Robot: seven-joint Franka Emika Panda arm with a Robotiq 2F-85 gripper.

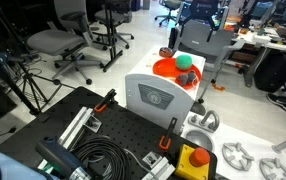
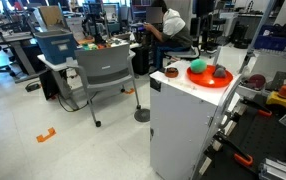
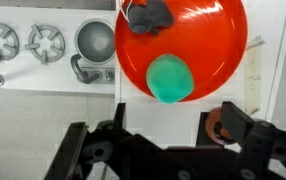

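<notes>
My gripper stands open above the white surface, its dark fingers wide apart with nothing between them. Ahead of it in the wrist view lies a red plate (image 3: 211,62). On the plate rest a rounded green object (image 3: 170,78), near the rim closest to my gripper, and a small dark grey object (image 3: 150,16). In exterior view 2 the green object (image 2: 198,66) and the grey one (image 2: 219,72) sit side by side on the plate. The gripper is out of sight in that view.
A round brown item (image 3: 219,127) lies beside the plate, near the right finger. A strip of tape (image 3: 253,77) is on the white surface. To the right is a toy kitchen top with a sink (image 3: 96,42) and burners. Beyond the white cabinet (image 2: 178,125) the floor has chairs and tables standing on it.
</notes>
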